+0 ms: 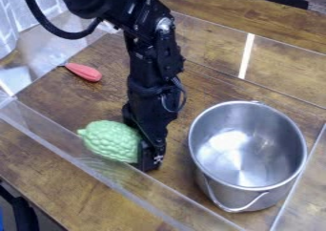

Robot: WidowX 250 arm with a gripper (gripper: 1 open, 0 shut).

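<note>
My black gripper (143,149) reaches down to the tray floor left of a large steel pot (247,149). A pale green bumpy vegetable-like object (110,139) lies at its fingers, sticking out to their left. The fingertips are partly hidden by the object and the clear tray wall, so I cannot tell whether they grip it.
A small red pepper-like item (82,72) lies at the back left. A clear low wall (152,195) runs along the front. The wooden floor behind and right of the arm is fairly clear.
</note>
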